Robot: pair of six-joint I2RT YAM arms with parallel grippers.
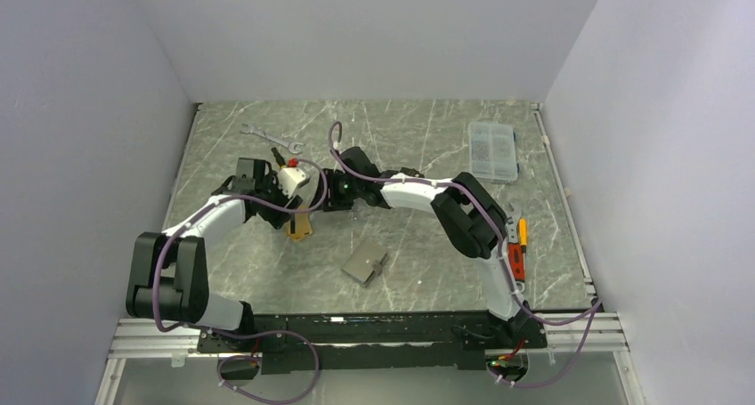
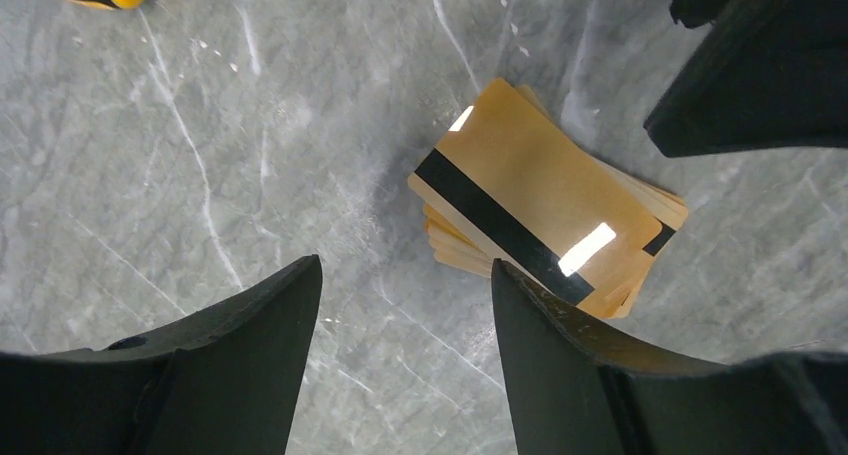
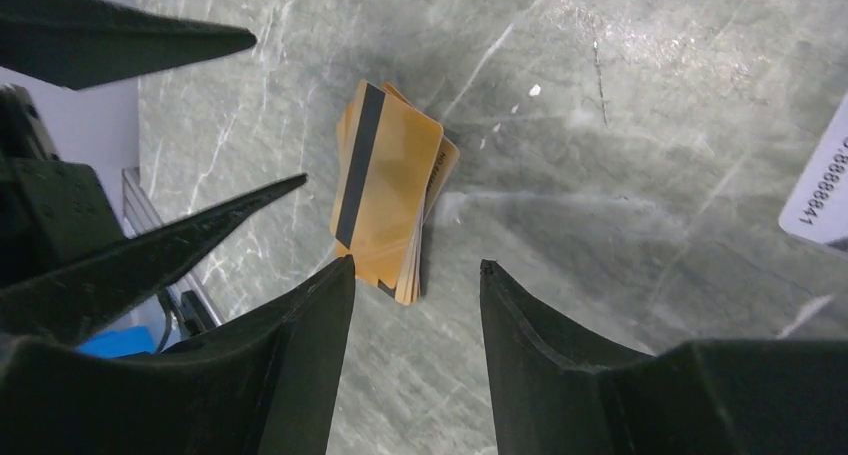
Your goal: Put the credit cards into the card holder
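Observation:
A small fanned stack of gold credit cards [image 1: 300, 227] [image 2: 555, 190] [image 3: 390, 175], each with a black stripe, lies on the marble table. Close above its near-left side is my left gripper, fingers apart and empty. From the other side comes my right gripper, also open with nothing held; its dark fingers [image 2: 760, 90] show in the left wrist view. The grey-brown card holder [image 1: 365, 263] lies closed nearer the front. At the right edge of the right wrist view is part of a pale card with printed digits [image 3: 822, 195].
Behind the left arm lie a wrench [image 1: 271, 140] and a screwdriver [image 1: 278, 156]. A clear compartment box [image 1: 492, 151] stands at the back right, with a red-handled adjustable wrench [image 1: 516, 261] nearer the front. Both grippers are close together at the cards.

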